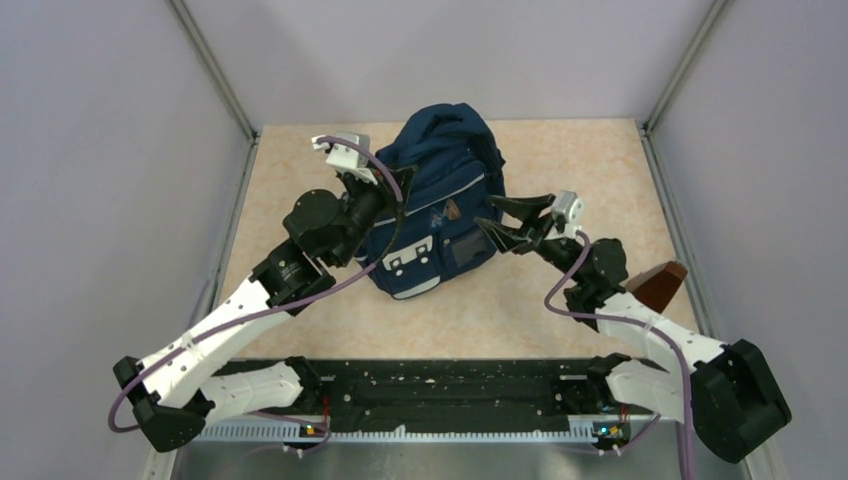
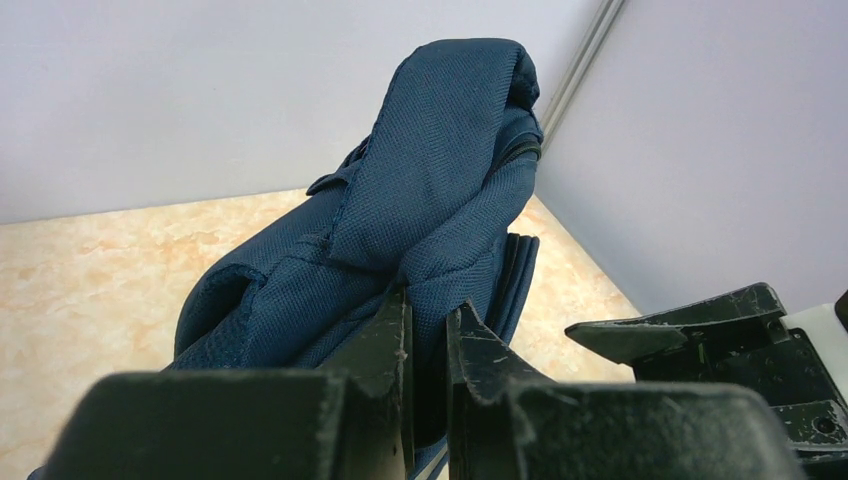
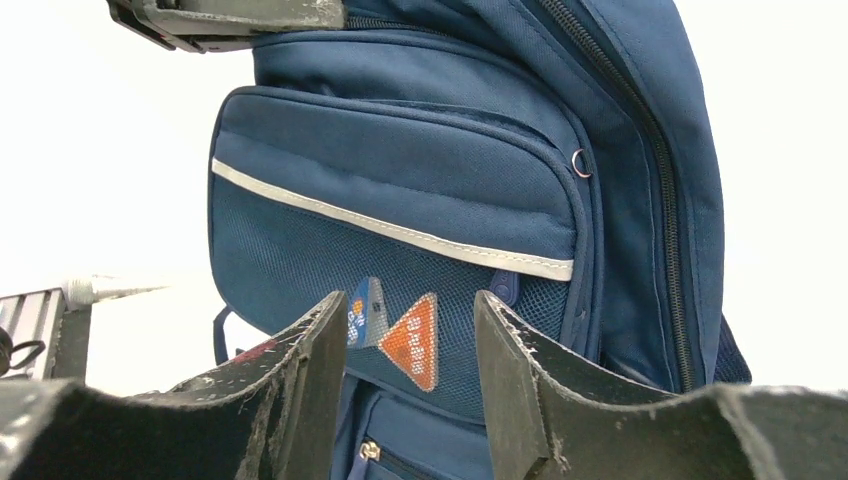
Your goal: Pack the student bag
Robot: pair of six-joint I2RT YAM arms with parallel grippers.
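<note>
A navy student bag (image 1: 455, 195) leans across the middle of the table, its pocketed front toward me. At its upper left edge my left gripper is shut on a fold of the navy fabric (image 2: 440, 150). To the right of the bag, my right gripper (image 1: 484, 220) stands apart from it with its fingers spread and nothing between them. The right wrist view shows the bag's front pocket (image 3: 390, 170) with a pale stripe beyond the open fingers (image 3: 310, 390). A zipper (image 3: 665, 200) runs along the bag's side. What the bag holds is hidden.
A brown object (image 1: 660, 287) lies at the table's right edge, partly behind the right arm. Bare tabletop (image 1: 580, 155) shows at the back right and along the front. Grey walls (image 1: 770, 150) close in the sides and back.
</note>
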